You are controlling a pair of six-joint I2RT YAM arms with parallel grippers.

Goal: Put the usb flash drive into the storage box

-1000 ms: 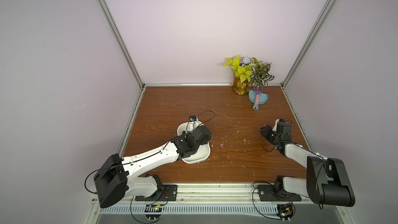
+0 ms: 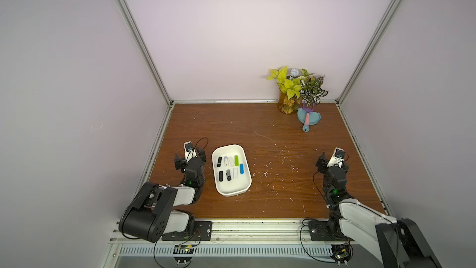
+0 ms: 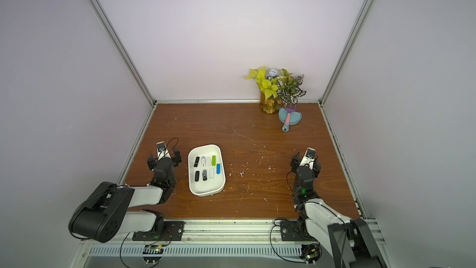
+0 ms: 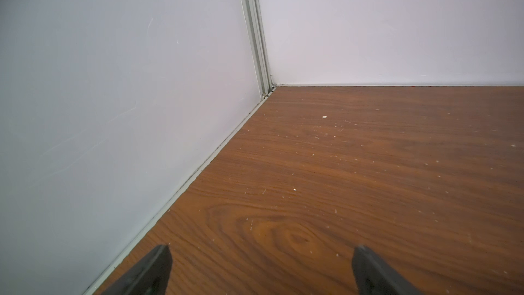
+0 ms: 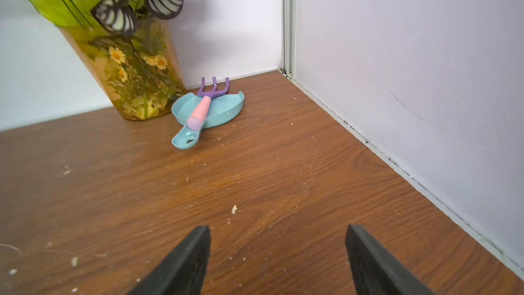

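Note:
Several flash drives lie flat inside the white storage box [image 2: 233,187], which stands left of the table's middle. Among them are a green drive [image 2: 236,160], a blue drive [image 2: 241,168], a black drive [image 2: 220,175] and a pale one [image 2: 235,172]. To the left of the box, clear of it, my left gripper is open over bare wood. At the table's right side, far from the box, my right gripper also has its fingers spread, with nothing between them.
At the back right stands an amber vase [image 5: 136,71] with flowers and leaves. Beside it lies a blue scoop [image 5: 223,109] with a small purple-pronged fork on it. The middle of the table is free apart from small white specks.
My left arm has drawn back from over the box to its left, uncovering the drives inside. The right arm has shifted a little and folded differently. The box has stayed put.

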